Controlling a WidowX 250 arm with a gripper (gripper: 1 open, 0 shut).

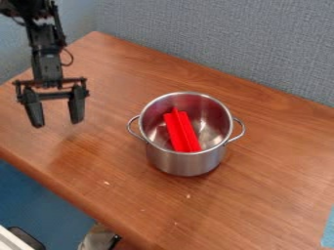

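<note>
A steel pot (192, 161) with two side handles stands right of centre on the wooden table. Inside it lie red bar-shaped pieces (183, 131), leaning against the wall. The black gripper (57, 112) hangs above the table at the left, clear of the pot, open with nothing between its two fingers.
Bare wooden table (261, 195) surrounds the pot, with free room behind and to the right. A grey padded wall (235, 39) runs along the back. The table's left edge drops to a blue area, with some objects at the bottom left.
</note>
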